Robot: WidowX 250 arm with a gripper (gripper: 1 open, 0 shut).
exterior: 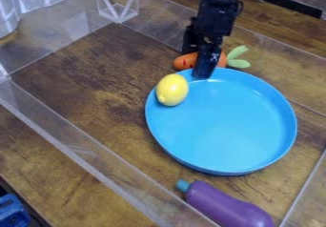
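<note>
The black gripper [204, 57] hangs down at the top centre, open, its fingertips around an orange carrot [224, 60] with a green top, just behind a blue plate [230, 126]. A yellow lemon-like object [171, 89] lies on the left part of the plate. A purple eggplant [232, 206] lies in front of the plate at the bottom right.
The wooden surface [76, 88] is clear to the left of the plate. Clear walls run round the area. A blue object [10, 212] shows at the bottom left corner.
</note>
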